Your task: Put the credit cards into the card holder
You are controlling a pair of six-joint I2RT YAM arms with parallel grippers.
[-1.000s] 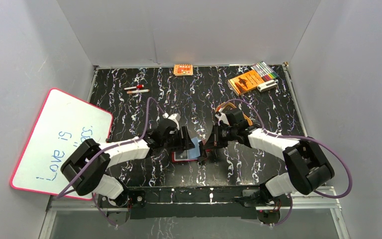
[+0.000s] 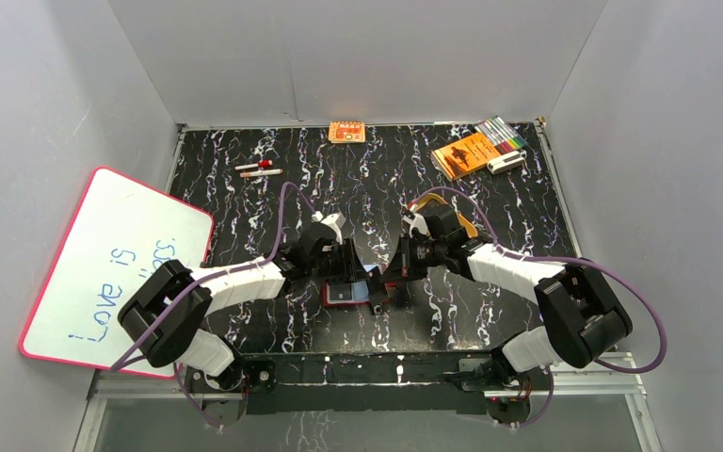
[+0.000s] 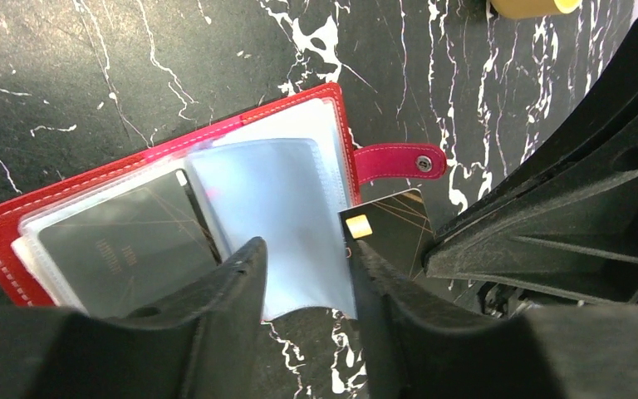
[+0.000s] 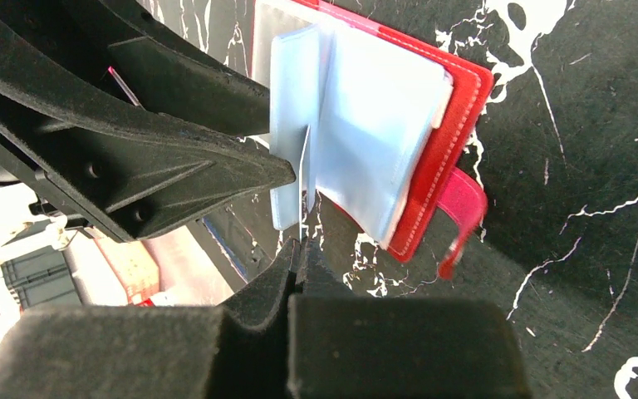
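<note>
The red card holder [image 2: 326,296] lies open on the dark table, between the two arms. A dark card sits in its left clear pocket [image 3: 125,241]. Another black card [image 3: 390,231] with a gold chip is pinched in my right gripper, which is shut on it. This card is seen nearly edge-on in the right wrist view, against the raised clear sleeve [image 4: 292,100]. Whether its edge is inside the sleeve, I cannot tell. My left gripper is part open at that sleeve, which shows between its fingers.
The holder's strap [image 3: 399,162] with a snap sticks out on its right side. Behind the right arm lies a yellow ring [image 2: 471,229]. Markers [image 2: 262,173], an orange notepad [image 2: 346,132] and a book [image 2: 466,155] lie far back. Left of the holder, the table is clear.
The black card in my right gripper shows more of its face and slants differently in the top view. My left gripper has shifted slightly at the sleeve; the right arm looks nearly still.
</note>
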